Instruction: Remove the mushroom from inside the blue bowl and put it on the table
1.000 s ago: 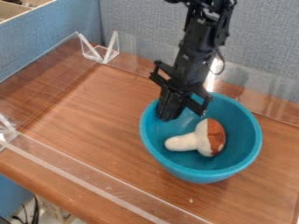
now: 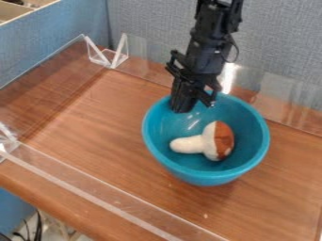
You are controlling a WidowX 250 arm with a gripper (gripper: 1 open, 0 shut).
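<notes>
The blue bowl (image 2: pixel 249 169) stands on the wooden table, right of centre in the camera view. Inside it lies the mushroom (image 2: pixel 189 145) on its side, its pale stem pointing left and its brown-and-white cap to the right. My black gripper (image 2: pixel 194 102) reaches down at the bowl's back rim, behind the mushroom and apart from it. Its fingers are dark and overlap the rim in view, so whether they are spread or closed on the rim cannot be made out.
Bare wooden table (image 2: pixel 94 118) stretches to the left of the bowl. A white wire-like holder (image 2: pixel 108 53) is at the back left. Clear plastic strips run along the table's front and back edges, with a grey wall behind.
The bowl, with the mushroom in it, has shifted slightly left and toward the back. My gripper has moved up and back in the view, staying at the bowl's rear rim.
</notes>
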